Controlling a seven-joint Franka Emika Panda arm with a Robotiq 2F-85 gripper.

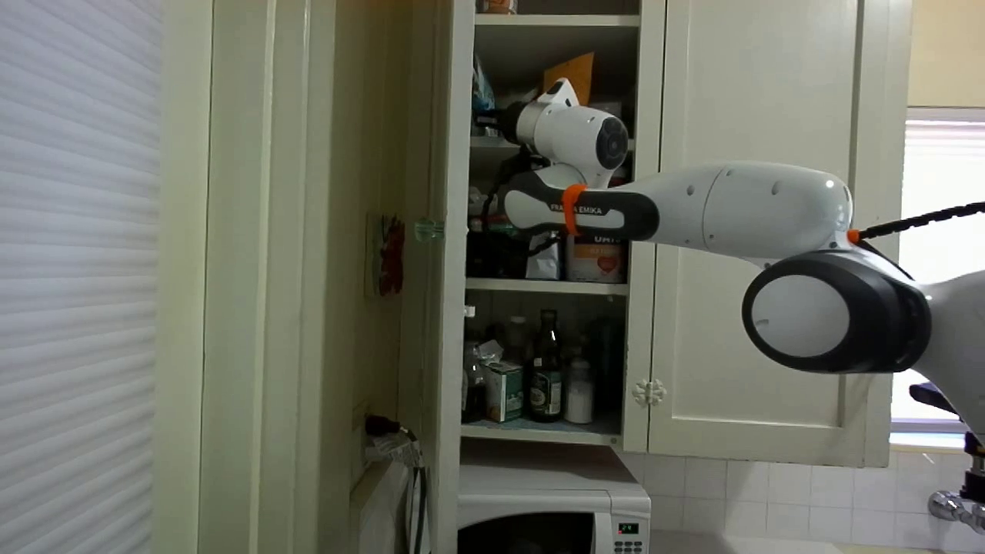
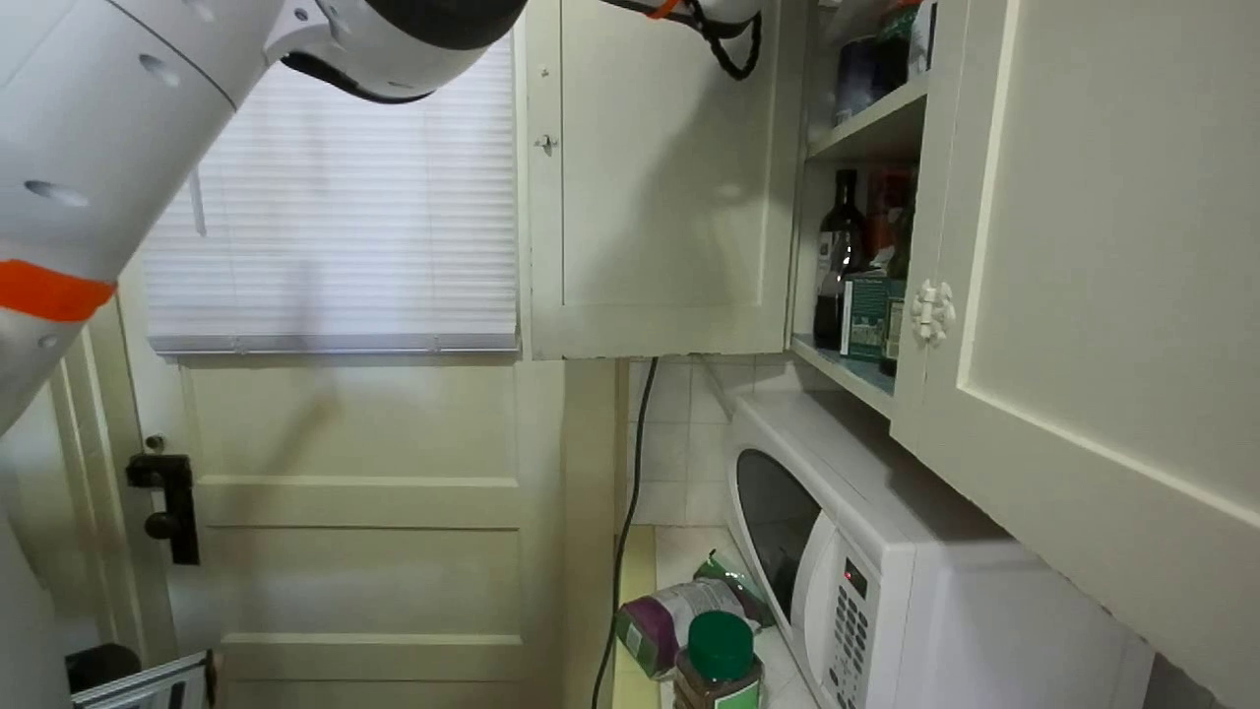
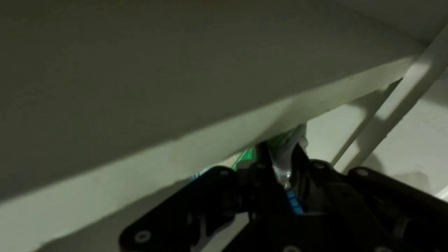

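Note:
In the wrist view my gripper has its two dark fingers close together with a narrow gap. Crinkled silver packaging (image 3: 283,161) shows in that gap, with green parts of it behind and a blue patch lower down. Whether the fingers press on it is too dark to tell. In exterior view 1 the gripper (image 1: 486,118) reaches into the left side of the open cupboard, just above the upper shelf. A bluish bag (image 1: 482,88) is partly visible there, beside the door edge. The gripper is out of frame in exterior view 2.
A shelf board (image 3: 235,130) crosses close to the fingers. An orange packet (image 1: 572,75) stands behind the wrist. Lower shelves hold a carton (image 1: 504,392) and bottles (image 1: 545,378); a microwave (image 1: 554,489) sits below. The cupboard's open left door (image 1: 452,323) hems in the arm.

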